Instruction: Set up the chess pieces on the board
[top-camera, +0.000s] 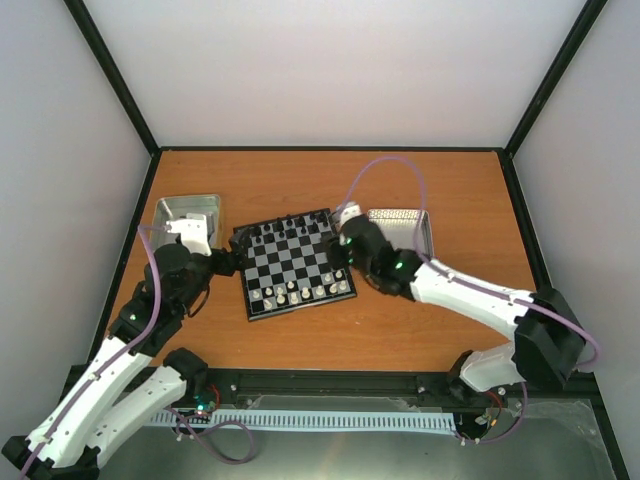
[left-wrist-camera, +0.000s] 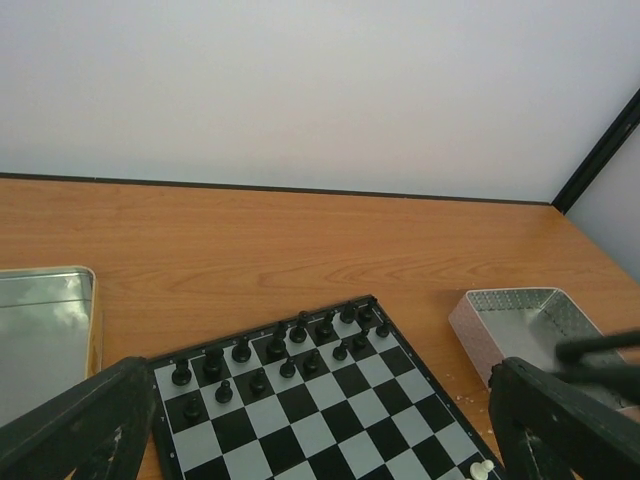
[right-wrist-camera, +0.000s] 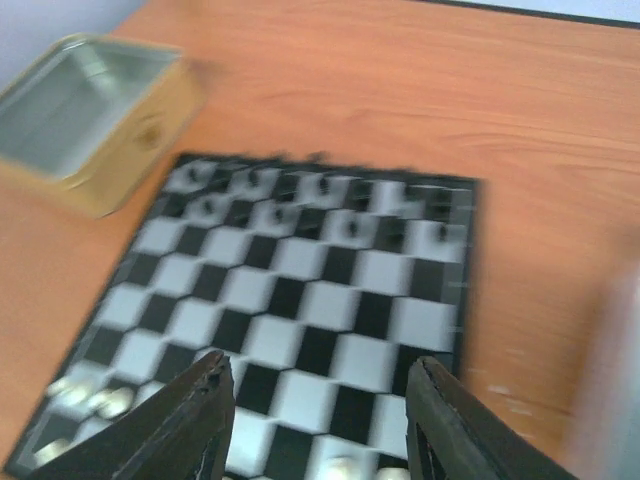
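Note:
The checkered board (top-camera: 288, 262) lies mid-table, with black pieces (left-wrist-camera: 242, 352) along its far rows and white pieces (top-camera: 306, 293) along its near rows. My left gripper (top-camera: 239, 250) hangs open at the board's left, empty. My right gripper (top-camera: 334, 245) is raised over the board's right side, fingers apart with nothing visible between them; its view is motion-blurred.
A metal tray (top-camera: 186, 208) sits left of the board, partly behind my left arm. A second metal tray (top-camera: 400, 225) is at the right, partly behind my right arm. Bare wood lies at the back.

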